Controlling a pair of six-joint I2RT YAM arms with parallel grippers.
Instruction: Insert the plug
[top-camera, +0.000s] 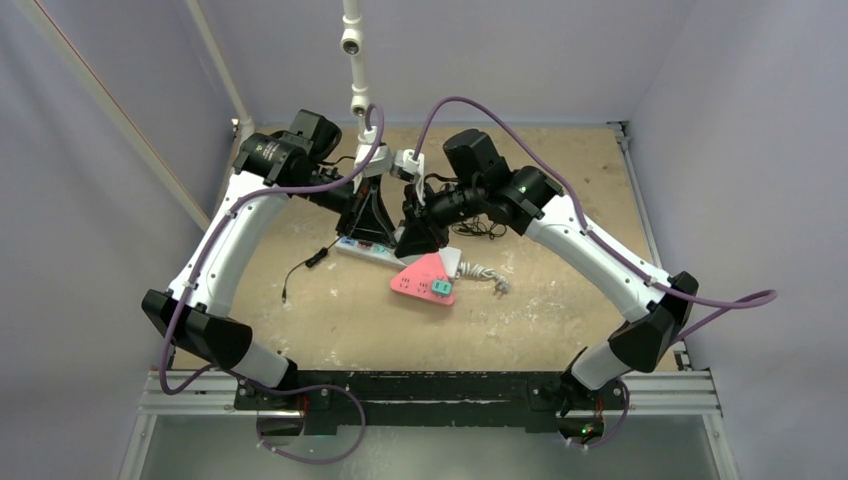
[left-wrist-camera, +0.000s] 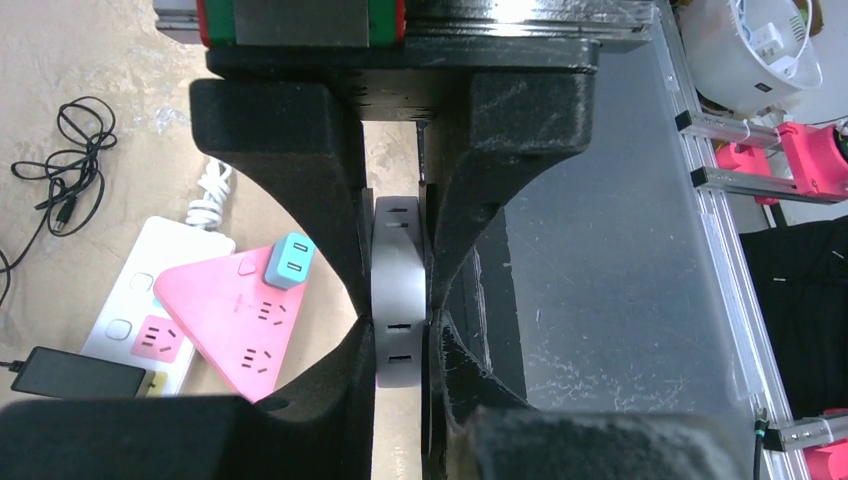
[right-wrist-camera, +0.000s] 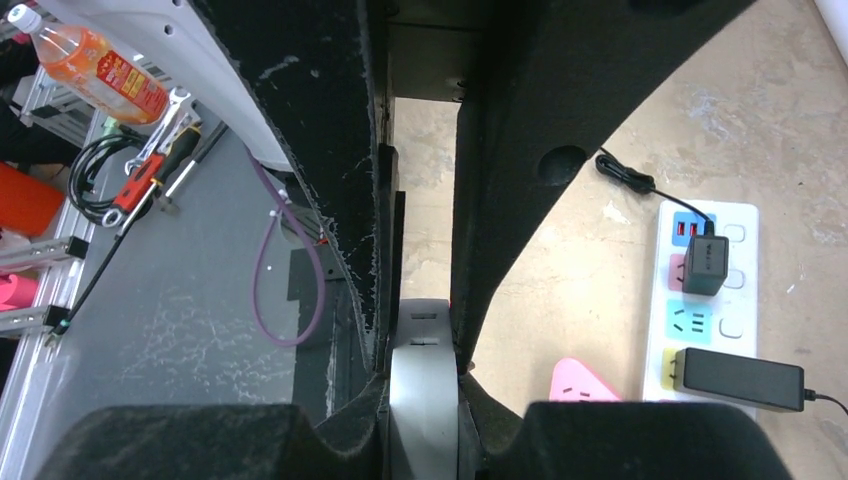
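Note:
Both grippers meet above the power strips in the top view, left gripper (top-camera: 385, 232) and right gripper (top-camera: 408, 236) close together. Each is shut on a pale silver-white slotted piece (left-wrist-camera: 398, 290), upright between the fingers in the left wrist view and also between them in the right wrist view (right-wrist-camera: 424, 390). Whether it is a plug or an adapter's side is unclear. Below lie a pink triangular power strip (left-wrist-camera: 220, 300) with a teal cube plug (left-wrist-camera: 290, 260) on it, and a white power strip (right-wrist-camera: 735, 320) holding black adapters (right-wrist-camera: 705, 265).
A coiled black cable (left-wrist-camera: 70, 170) and a white coiled cord (left-wrist-camera: 208, 200) lie on the table (top-camera: 540, 310). The front and right of the tabletop are clear. Tools and a bottle (right-wrist-camera: 110, 80) sit off the table.

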